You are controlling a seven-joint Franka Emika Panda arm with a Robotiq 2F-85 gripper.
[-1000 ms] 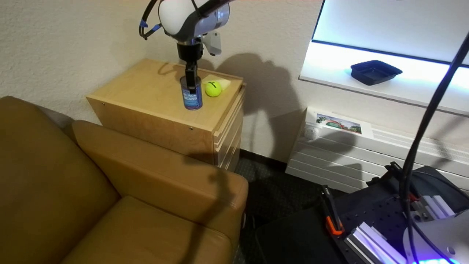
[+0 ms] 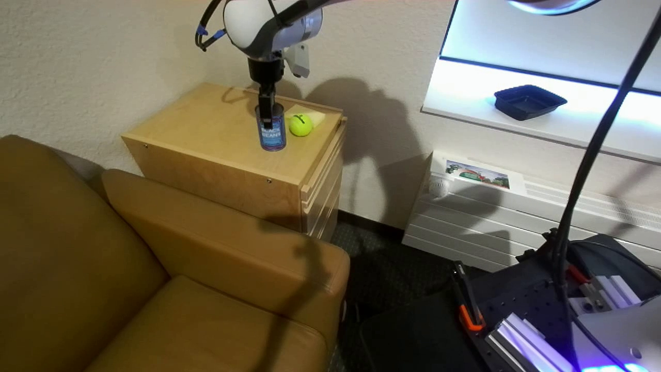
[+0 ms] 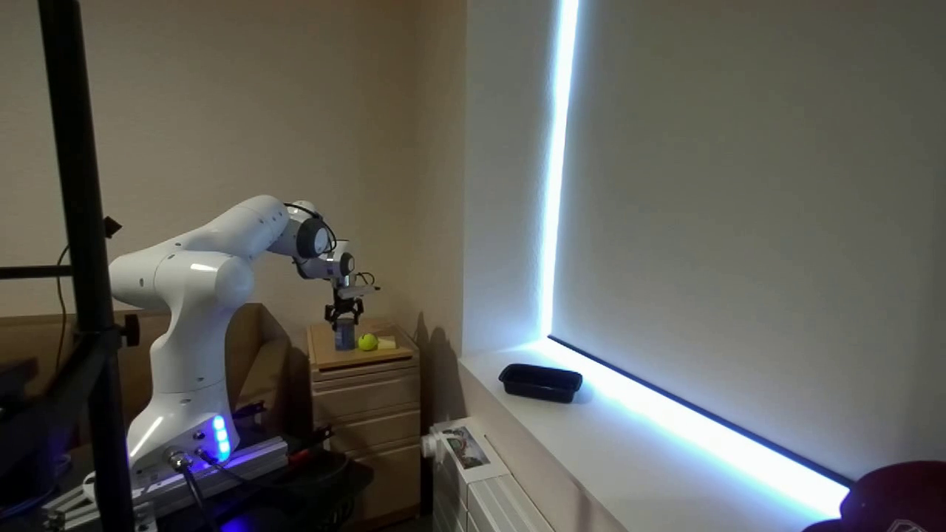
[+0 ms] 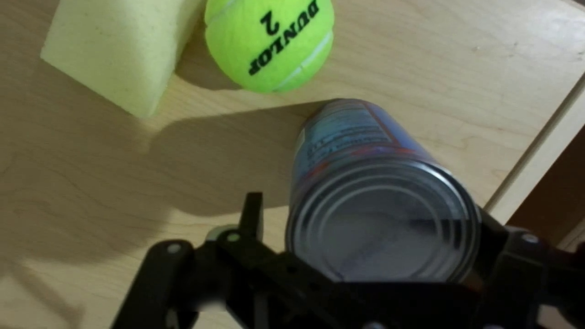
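A blue can labelled black beans (image 2: 272,137) stands on the wooden cabinet top (image 2: 192,118). My gripper (image 2: 267,118) points down around its upper part. In the wrist view the can's metal lid (image 4: 378,230) lies between the two fingers. Bare wood shows between the left finger and the can, so the fingers are open. The right finger (image 4: 491,236) is close against the can's side, partly hidden by it; contact is unclear. Beside the can sit a yellow-green tennis ball (image 4: 271,41) and a pale yellow block (image 4: 118,49).
The cabinet's edge (image 4: 540,142) runs close by the can. A brown sofa (image 2: 229,235) stands in front of the cabinet. On the windowsill rests a black tray (image 3: 541,382), apparently empty. Much of the cabinet top's left side is clear.
My gripper has shifted slightly back, toward the wall. The can has moved a little the same way on the cabinet top. Ball and block have stayed put.
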